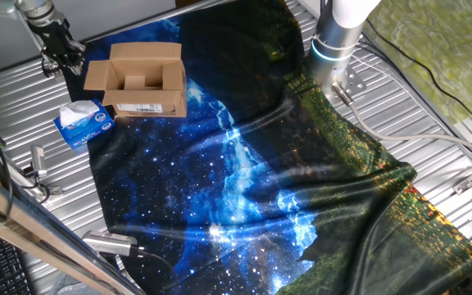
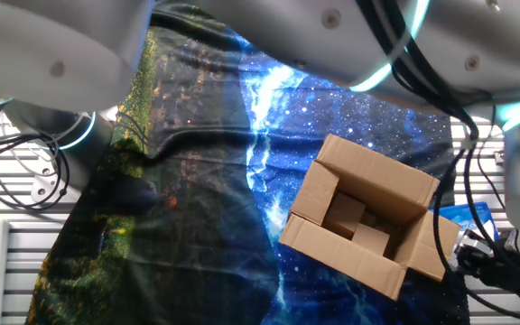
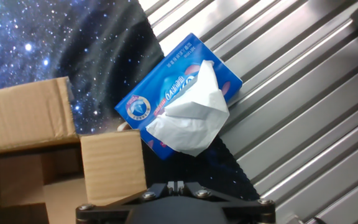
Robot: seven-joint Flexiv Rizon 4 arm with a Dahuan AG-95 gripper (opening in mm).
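A blue tissue box (image 1: 84,129) with a white tissue (image 3: 194,115) sticking out of its top sits at the cloth's edge, partly over the metal slats. Beside it stands an open cardboard box (image 1: 150,105), flaps spread, with smaller cardboard pieces showing inside (image 2: 369,239). My gripper (image 1: 62,67) hangs at the far left, apart from both boxes. In the wrist view the fingertips of the gripper meet at the bottom centre, and nothing shows between them. Exterior view 2 has the gripper (image 2: 477,255) near the right edge, partly behind cables.
A dark galaxy-print cloth (image 1: 220,180) with folds covers most of the slatted metal table (image 1: 23,106). Its middle is free of objects. A grey adapter (image 1: 111,242) lies at the cloth's near left edge, below a metal frame post (image 1: 47,233).
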